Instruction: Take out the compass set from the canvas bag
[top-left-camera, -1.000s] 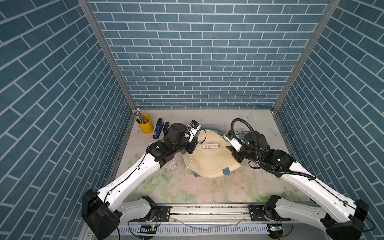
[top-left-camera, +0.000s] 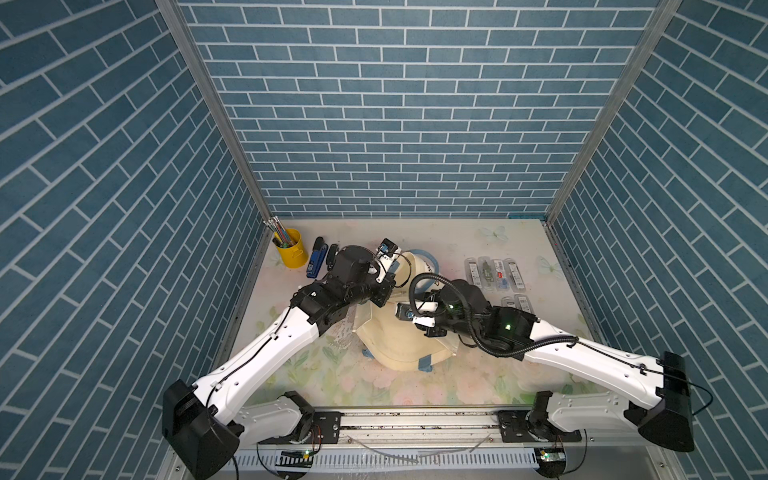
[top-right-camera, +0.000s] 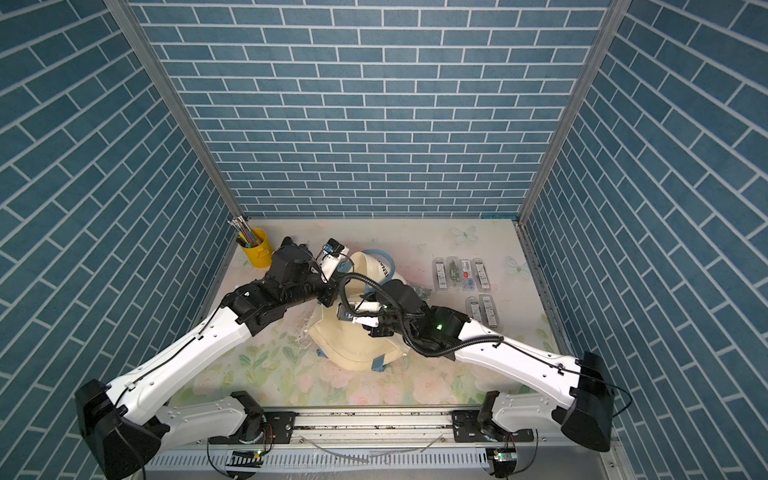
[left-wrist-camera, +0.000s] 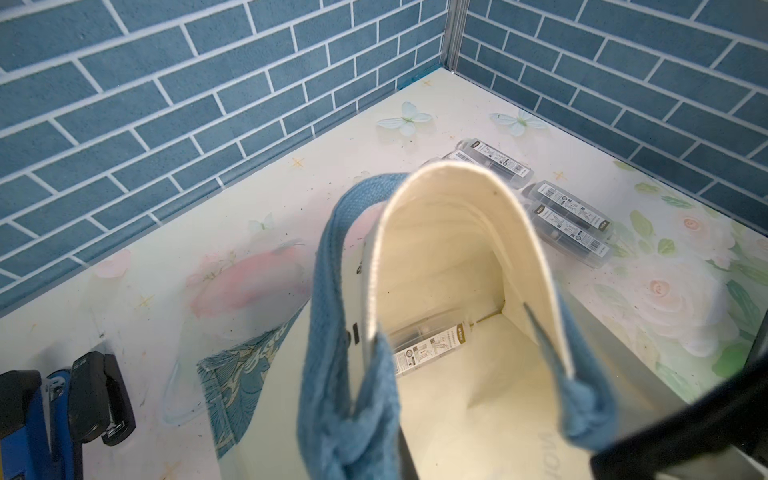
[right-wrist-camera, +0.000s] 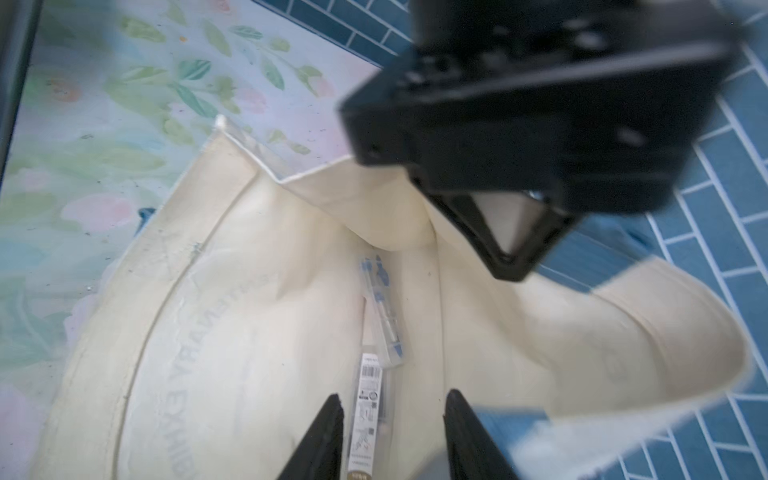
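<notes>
The cream canvas bag (top-left-camera: 404, 344) with blue straps lies open on the table. Inside, in the right wrist view, lie a clear case (right-wrist-camera: 384, 316) with blue parts and a white-labelled case (right-wrist-camera: 365, 416) just below it; whether they are separate I cannot tell. The left wrist view shows the labelled case (left-wrist-camera: 430, 350) against the bag's inner side. My right gripper is over the bag's mouth, its fingers apart and nothing between them. My left gripper (top-left-camera: 384, 291) is shut at the bag's left rim; whether cloth is pinched is hidden.
Several clear cases (top-left-camera: 488, 273) lie right of the bag. A yellow pen cup (top-left-camera: 293, 253) and a blue stapler (top-left-camera: 317, 259) stand at the back left. The front of the table is clear.
My right arm has swung from the bag's right side to over its mouth, hiding the case from above. The bag's front has shifted towards me and its back rim has risen. The left arm stays put.
</notes>
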